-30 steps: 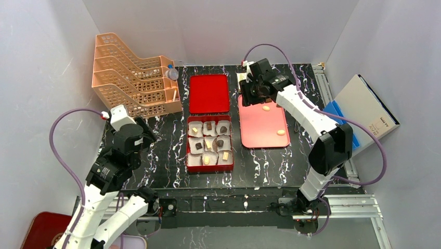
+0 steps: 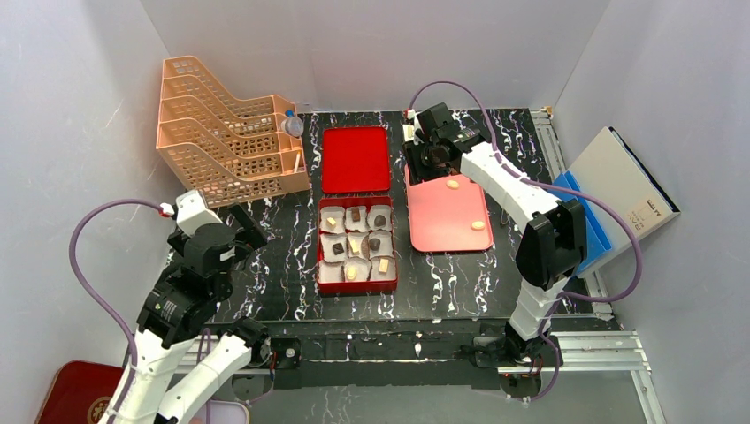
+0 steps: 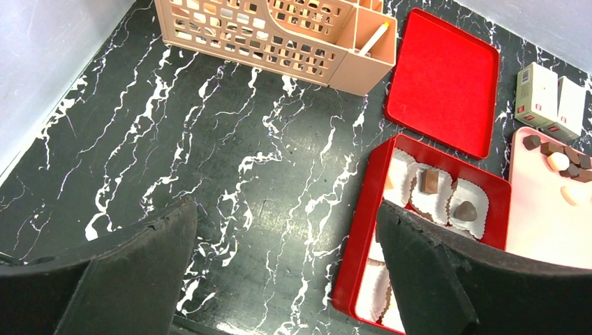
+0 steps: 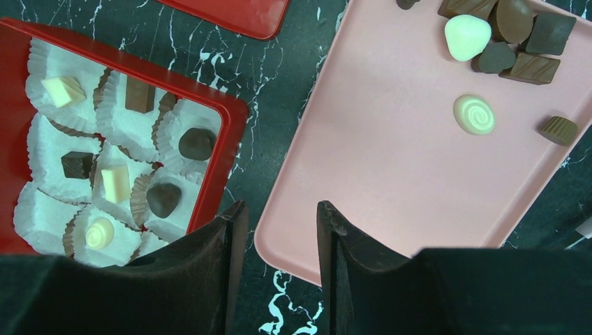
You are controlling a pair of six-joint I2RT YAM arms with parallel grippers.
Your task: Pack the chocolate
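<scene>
The red box [image 2: 357, 288] holds chocolates in paper cups; in the right wrist view the box [image 4: 223, 112] has pieces in several cups and an empty cup at lower left. My right gripper is part open above the pink tray [image 4: 370, 167], near its left edge, nothing between the fingers. Dark and white chocolates [image 4: 513, 21] cluster at the tray's far right, with a white oval piece [image 4: 475, 114] apart. My left gripper is open over bare table left of the box, holding nothing.
A red lid [image 2: 355, 157] lies behind the box. An orange rack [image 2: 225, 141] stands at back left, small cartons [image 3: 534, 96] behind the tray. Blue and cream folders [image 2: 610, 194] lean at the right.
My right arm has shifted slightly to the left over the tray's back part. The left arm has moved a little left since a second ago. The chocolates look unchanged.
</scene>
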